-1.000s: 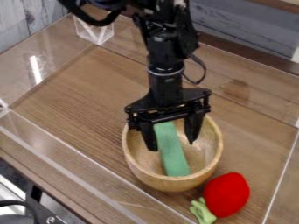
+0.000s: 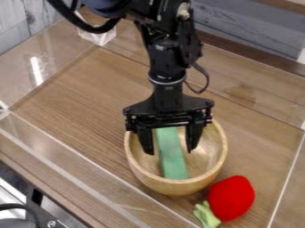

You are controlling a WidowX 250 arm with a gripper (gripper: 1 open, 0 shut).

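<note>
My black gripper [image 2: 168, 131] stands open over the cream bowl [image 2: 181, 183], its fingers at either side above a green oblong object [image 2: 172, 166] lying in the bowl. Part of the bowl's back is hidden by the gripper. A red object [image 2: 233, 196] with a pale green piece at its lower end lies outside the bowl, at its front right.
The wooden table [image 2: 66, 116] is largely clear to the left and right. A clear container [image 2: 96, 27] stands at the far back left. Dark cables show at the lower left corner.
The green object lies slightly shifted in the bowl.
</note>
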